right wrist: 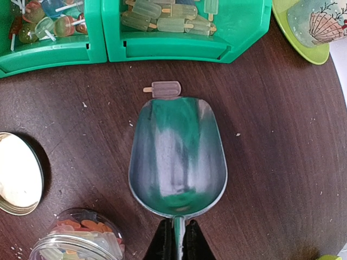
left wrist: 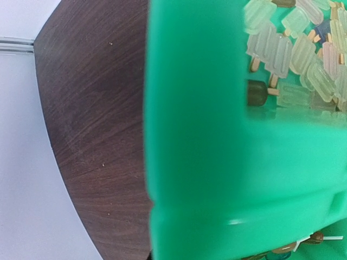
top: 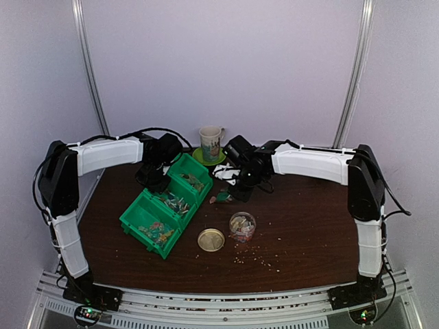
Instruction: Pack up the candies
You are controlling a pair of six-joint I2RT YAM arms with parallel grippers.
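Note:
My left gripper (top: 156,186) is shut on the left side wall of a green compartment bin (left wrist: 200,124), which fills much of the left wrist view. The bin's compartments hold several popsicle-shaped candies (right wrist: 162,11) and lollipop candies (right wrist: 49,24). Shut on the thin handle of a shiny metal scoop (right wrist: 176,157), my right gripper points it toward the bin. The scoop looks empty, with green reflections in its bowl. A single pink popsicle candy (right wrist: 166,89) lies on the table at the scoop's front lip. An open clear jar (top: 242,227) holds orange and pale candies.
Beside the jar lies a gold lid (top: 210,240), with small crumbs scattered in front of the jar. A mug (top: 210,140) stands on a lime-green saucer (right wrist: 320,54) at the back. The right side of the table is clear.

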